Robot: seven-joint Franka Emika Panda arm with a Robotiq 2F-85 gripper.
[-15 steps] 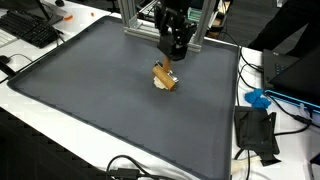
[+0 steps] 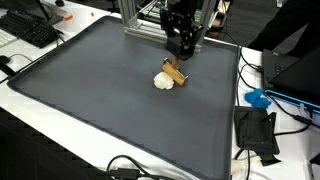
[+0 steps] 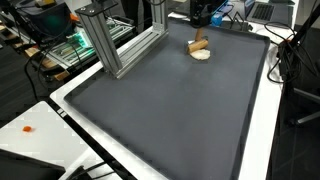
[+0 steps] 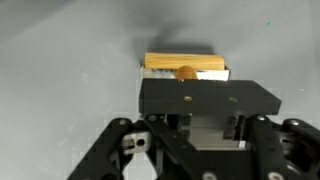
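A wooden tool with a bar-shaped head and an upright orange-brown handle hangs below my gripper, which is shut on that handle. The bar lies slantwise in exterior view 1. Beside it is a cream, round, lumpy piece on the grey table. In exterior view 2 the wooden bar appears just behind the cream piece. The wrist view has the bar crossing in front of the gripper and the handle's rounded orange end at the fingers. Whether the bar touches the table cannot be told.
The grey tabletop is broadly clear. A silver-grey metal frame stands at the table's edge. Off the table lie a keyboard, a blue object, a black item and cables.
Over the last second, the wooden tool has shifted back and right off the cream piece, uncovering more of it. Compared with about a second ago, the tool has moved a little.
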